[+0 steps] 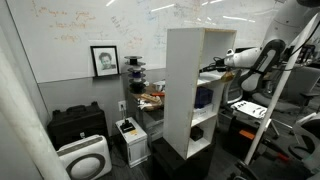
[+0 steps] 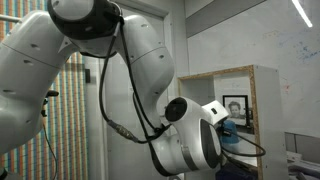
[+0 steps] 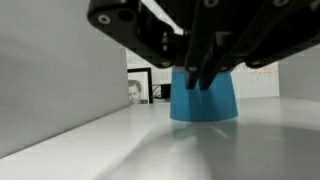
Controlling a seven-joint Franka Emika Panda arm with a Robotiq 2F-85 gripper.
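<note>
A blue cup-like object, wider at its base, stands on a pale shelf surface in the wrist view. My gripper's dark fingers reach down across its upper part, close together in this view. The gap between them is too dark to read, so whether they touch the blue object does not show. In exterior view 1 my gripper is inside the upper compartment of the white shelf unit. The arm's large white joint hides the gripper in exterior view 2.
A pale side wall rises at the left of the wrist view. A lower compartment of the unit holds a dark blue item. Behind stand a framed portrait and a black stacked rack.
</note>
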